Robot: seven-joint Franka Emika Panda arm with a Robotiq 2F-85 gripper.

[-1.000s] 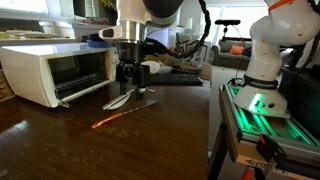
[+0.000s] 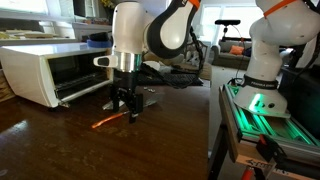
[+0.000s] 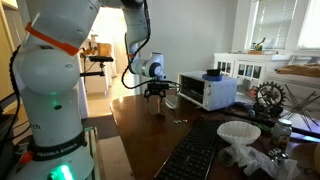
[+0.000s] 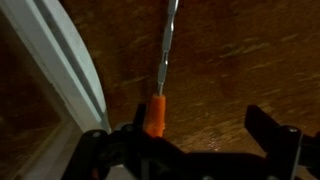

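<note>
A thin tool with an orange handle and a metal shaft (image 4: 167, 45) lies flat on the dark wooden table. Its orange handle (image 2: 108, 120) shows in exterior view 1, where my gripper (image 2: 126, 113) hangs low over the tool and hides part of the shaft. The fingers stand wide apart. From the wrist, the orange handle (image 4: 155, 115) appears near the left finger (image 4: 122, 150), inside the opening of my gripper. Nothing is held. Whether the fingertips touch the table I cannot tell.
A white toaster oven (image 2: 60, 72) stands behind the gripper. Pale curved edges (image 4: 72, 45) of another object lie left of the tool in the wrist view. A black keyboard (image 3: 190, 155) and a white bowl (image 3: 238, 132) occupy the near table; the table's front left is bare.
The gripper has come down towards the table, closer to the orange-handled tool, and now covers more of its shaft. The tool has not visibly moved.
</note>
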